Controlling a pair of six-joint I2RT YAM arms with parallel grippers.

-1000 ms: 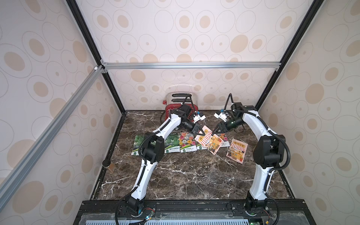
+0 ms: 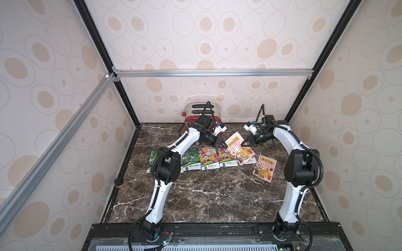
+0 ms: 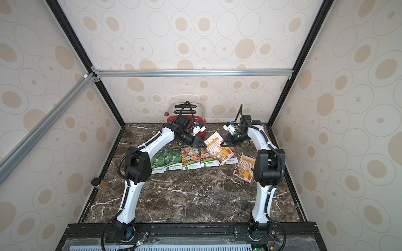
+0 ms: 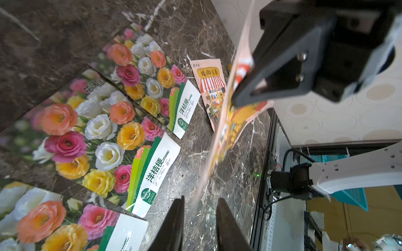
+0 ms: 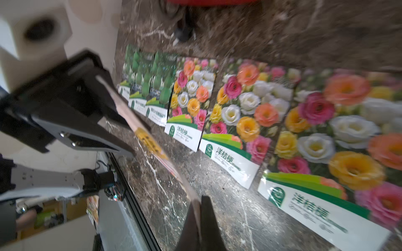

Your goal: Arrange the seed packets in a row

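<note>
A pink-and-yellow seed packet with a striped awning [image 2: 235, 141] hangs between my arms above the row. My right gripper is shut on its edge. My left gripper stands open by the opposite edge, fingers apart on either side of it. Below, the row runs from green gourd packets [image 5: 162, 79] at the left to several flower packets [image 5: 246, 109] at the right. The held packet and the arms cover parts of the row from above. Another awning packet [image 2: 265, 168] lies tilted on the table, right of the row.
A red toaster [image 2: 190, 119] stands at the back behind my left arm. A dark-capped jar [image 2: 119, 182] is by the left edge. The front of the marble table [image 2: 217, 196] is clear between the arms.
Both grippers and the packet have shifted; the packet now sits slightly farther right and back.
</note>
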